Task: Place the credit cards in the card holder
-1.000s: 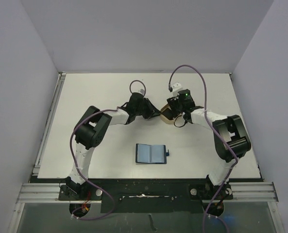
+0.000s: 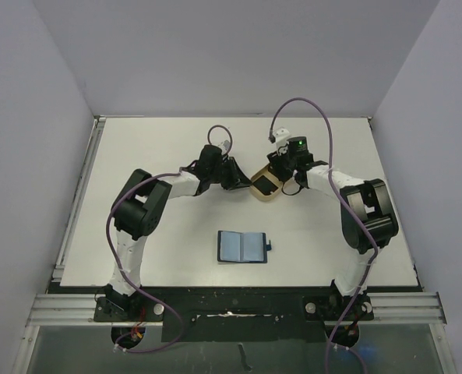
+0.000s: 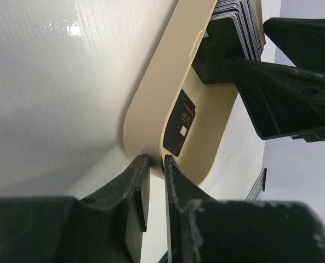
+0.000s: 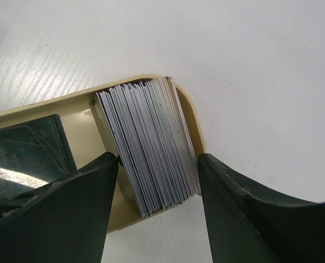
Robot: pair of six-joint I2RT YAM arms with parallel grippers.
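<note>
A cream box [image 2: 259, 195] lies at the upper middle of the table, with a dark VIP card [image 3: 177, 123] flat in it and a tight stack of cards [image 4: 146, 145] at its right end. My left gripper is shut on the box's rim at the left end. My right gripper is over the right end, part open, its fingers on either side of the card stack. An open card holder [image 2: 242, 247] with pale blue inner pages lies nearer the table's front.
The white table [image 2: 106, 257] is clear at the left, right and back. Both arms reach in from the front corners, with cables looping above them.
Both grippers and the box have shifted slightly towards the back and left in the top view; more of the box's interior shows. The card holder is unmoved.
</note>
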